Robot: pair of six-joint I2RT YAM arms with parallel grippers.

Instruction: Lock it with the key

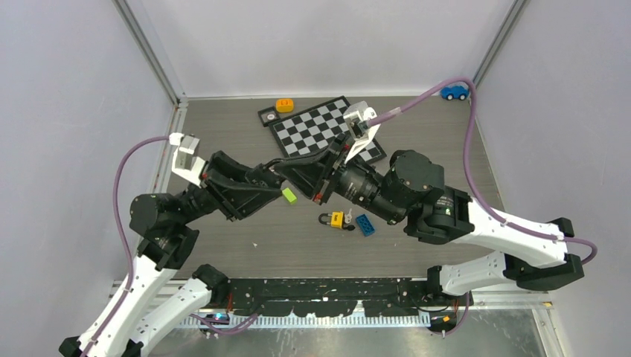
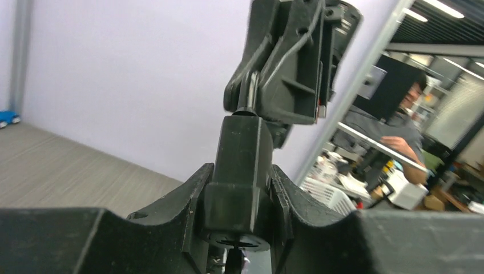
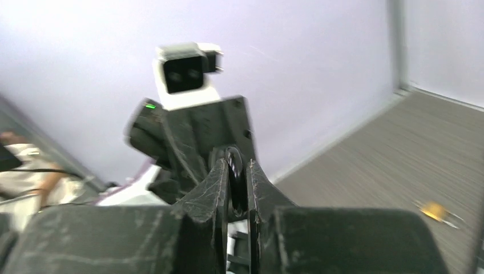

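Note:
My left gripper is shut on a dark padlock body (image 2: pixel 240 160), held upright; its shackle rises toward my right gripper's black fingers in the left wrist view. My right gripper has its fingertips around the dark curved shackle (image 3: pixel 234 171); whether it grips it I cannot tell. In the top view both grippers meet above the table's middle. On the table lies a yellow-and-black padlock (image 1: pixel 336 220) with a small key (image 1: pixel 348 216) beside it.
A chessboard (image 1: pixel 312 123), orange block (image 1: pixel 284 105), green block (image 1: pixel 289 195), blue block (image 1: pixel 365 226) and blue toy car (image 1: pixel 454 92) lie around. The front of the table is clear.

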